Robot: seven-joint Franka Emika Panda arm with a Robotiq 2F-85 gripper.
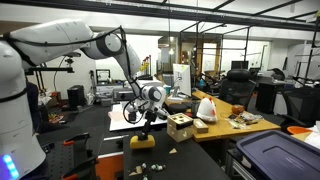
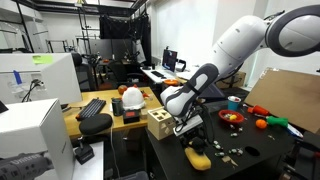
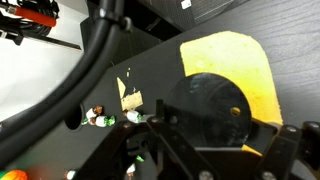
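Note:
A bright yellow flat piece [image 3: 235, 65], cloth or sponge, lies on the dark tabletop; I also see the yellow piece [image 1: 142, 142] in the first exterior view and the yellow piece [image 2: 197, 161] in the second. Directly above it is my gripper, pointing down. Its fingers are shut on a black round object [image 3: 205, 98], which covers part of the yellow piece in the wrist view. Whether the black object touches the yellow piece cannot be made out.
A wooden box [image 1: 180, 126] stands close beside the arm. Small scraps and bits [image 3: 128, 97] lie near the yellow piece. In the second exterior view, a red bowl [image 2: 230, 116] and other items are at the right. A dark bluish plastic bin [image 1: 280, 155] occupies another part of the table.

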